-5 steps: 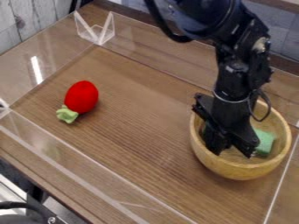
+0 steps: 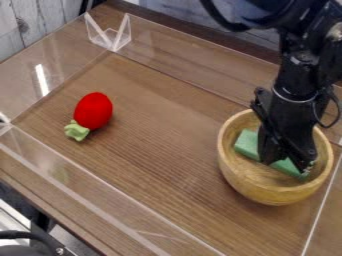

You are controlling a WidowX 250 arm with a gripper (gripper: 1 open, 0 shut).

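Observation:
My black gripper reaches down from the upper right into the wooden bowl at the lower right. A green block lies in the bowl, directly under and beside the fingers, which partly hide it. The fingers look close together; whether anything is between them is hard to see.
A red object with a small green piece at its lower end lies on the left of the wooden table. A clear wire-like holder stands at the back left. The middle is clear.
My gripper has shifted to the right within the bowl, and more of the green block's left part now shows.

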